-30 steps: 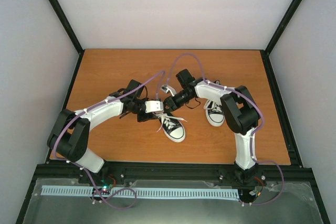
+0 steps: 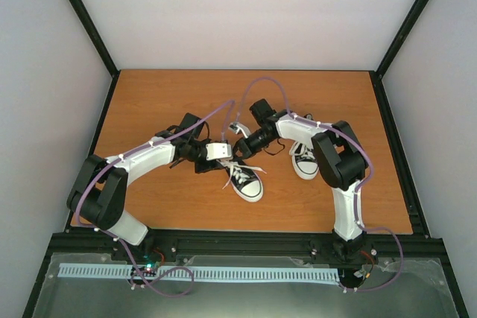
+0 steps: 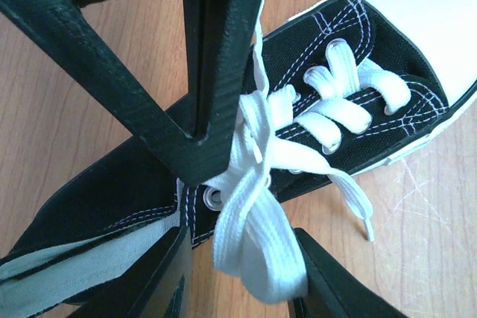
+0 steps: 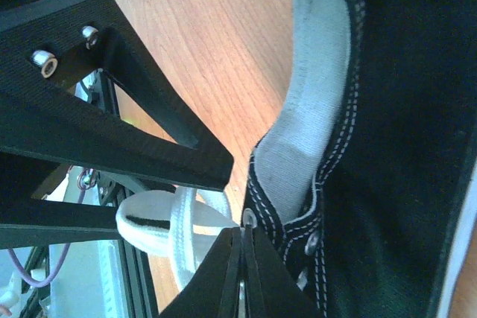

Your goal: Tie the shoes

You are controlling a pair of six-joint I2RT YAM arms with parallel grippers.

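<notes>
A black-and-white sneaker [image 2: 249,185] lies on the wooden table with my two grippers meeting over its lacing. In the left wrist view, a bunched loop of white lace [image 3: 261,247] sits between the parted fingers of my left gripper. The loop lies against the right finger, with a gap at the left finger. My right gripper is shut on the white lace at the shoe's collar; the pinched part is mostly hidden. A loose lace end [image 3: 354,197] hangs over the shoe's side, and another [image 3: 259,42] extends past the right gripper's finger.
The other sneaker [image 2: 304,161] stands to the right, partly under my right arm, its white laces [image 2: 299,147] visible. Bare tabletop [image 2: 171,206] lies in front and to the left.
In the top view, both arms stay almost in place over the shoe. The loose lace end right of the grippers has shifted slightly downward.
</notes>
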